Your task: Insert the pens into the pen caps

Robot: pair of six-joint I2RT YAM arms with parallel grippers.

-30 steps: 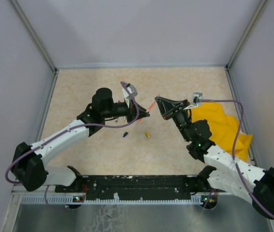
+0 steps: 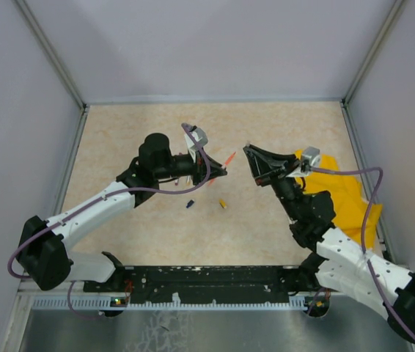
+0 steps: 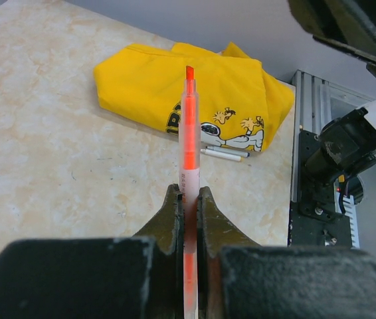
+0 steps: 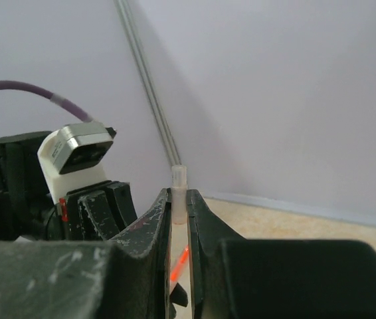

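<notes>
An orange pen with a clear, whitish barrel stands upright between the fingers of my left gripper, which is shut on it. Its orange tip is bare. In the top view the pen slants up and right from the left gripper. My right gripper is shut on a small translucent whitish pen cap, whose end sticks up past the fingertips. From above, the right gripper is right of the pen tip, with a gap between them. The orange pen also shows low in the right wrist view.
A yellow cloth bag lies at the right of the table, with white pens in front of it. A small dark blue piece and a yellow piece lie mid-table. The back of the table is clear.
My right gripper has moved right, away from the pen tip, where it was close or touching from above; the cap is now apart from the pen. The left arm has not visibly moved.
</notes>
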